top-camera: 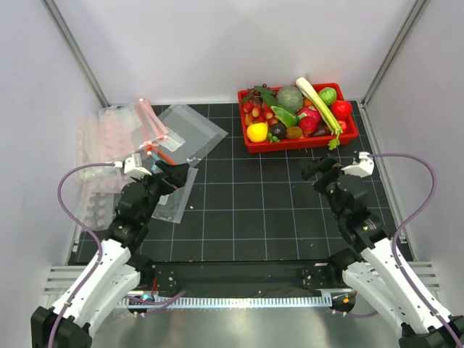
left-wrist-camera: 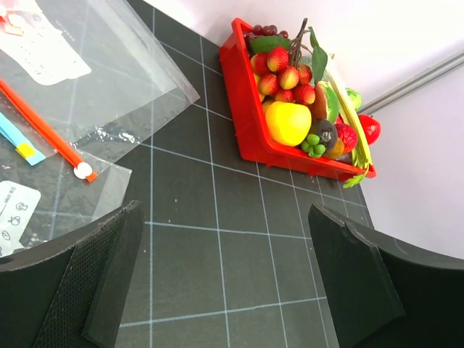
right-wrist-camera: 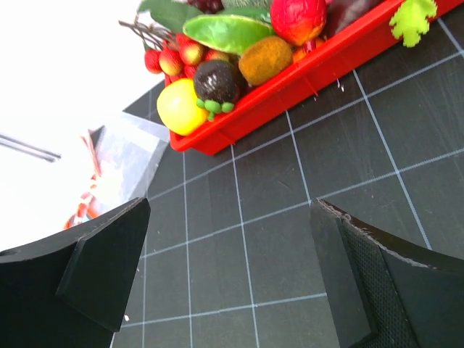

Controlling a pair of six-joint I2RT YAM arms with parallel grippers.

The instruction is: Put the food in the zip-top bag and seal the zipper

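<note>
A red basket [top-camera: 290, 146] full of toy fruit and vegetables stands at the back right of the dark gridded table. Among its contents are a yellow fruit [left-wrist-camera: 288, 123], a green pod [right-wrist-camera: 227, 33] and a long leek [top-camera: 319, 105]. Clear zip bags [top-camera: 192, 130] lie flat at the back left, overlapping, with an orange slider strip [left-wrist-camera: 43, 129] on them. My left gripper [top-camera: 176, 174] hangs open over the bags' right edge, empty between its fingers. Over the right side, in front of the basket, my right gripper [top-camera: 319, 168] is open and empty too.
More clear packaging [top-camera: 98, 185] covers the table's left side, with pinkish strips [top-camera: 150, 119] at the back. White walls enclose the back and sides. The middle and front of the gridded table [top-camera: 250, 210] are bare.
</note>
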